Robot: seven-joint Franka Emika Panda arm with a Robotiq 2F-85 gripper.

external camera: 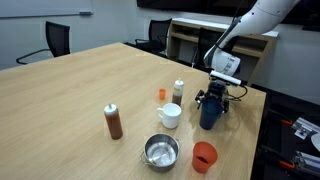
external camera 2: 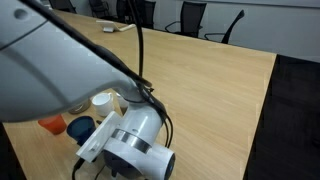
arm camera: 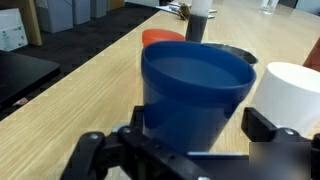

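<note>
A dark blue cup (external camera: 210, 112) stands upright near the table's right side. My gripper (external camera: 212, 92) is low, right behind it in exterior view 1. In the wrist view the blue cup (arm camera: 195, 95) fills the space ahead of my open gripper, with one black finger (arm camera: 262, 128) at its right and the other at its left. Whether either finger touches the cup cannot be told. In exterior view 2 the arm hides the gripper, while the blue cup (external camera 2: 81, 128) shows beside it.
Close by are a white mug (external camera: 171, 116), a metal pot (external camera: 160, 150) and an orange-red cup (external camera: 204, 157). Two bottles (external camera: 178, 92) and a small orange cup (external camera: 162, 94) stand farther off. The table's left part is clear.
</note>
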